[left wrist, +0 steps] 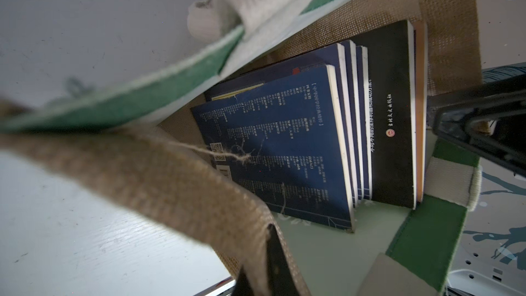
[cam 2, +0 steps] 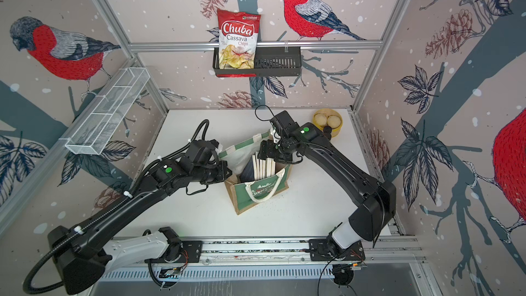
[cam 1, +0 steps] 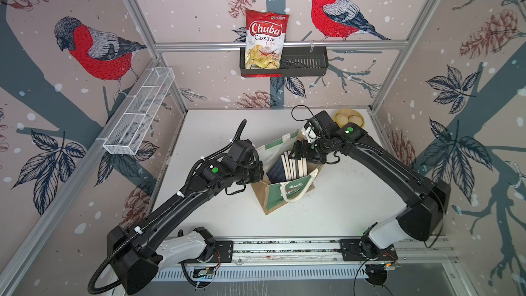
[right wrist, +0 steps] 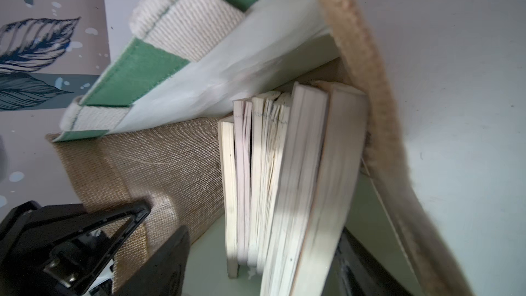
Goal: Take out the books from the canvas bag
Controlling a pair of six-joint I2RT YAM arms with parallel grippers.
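Note:
The canvas bag point(cam 1: 274, 197), green, white and burlap, stands open on the table. Inside, several books with blue, black and brown covers stand bunched, their page edges point(right wrist: 306, 159) visible in the right wrist view. My left gripper point(cam 1: 257, 172) is at the bag's left edge, shut; its tips are partly hidden by burlap point(left wrist: 137, 170) in the left wrist view, with no book between them. My right gripper is over the books from the right, fingers apart on either side of the bunch, blurred; whether they touch any book is unclear.
A yellow round container point(cam 2: 327, 121) sits at the table's back right. A dark rack point(cam 1: 301, 63) with a chip bag hangs on the back rail, a white wire basket point(cam 1: 137, 109) on the left. The table around the bag is clear.

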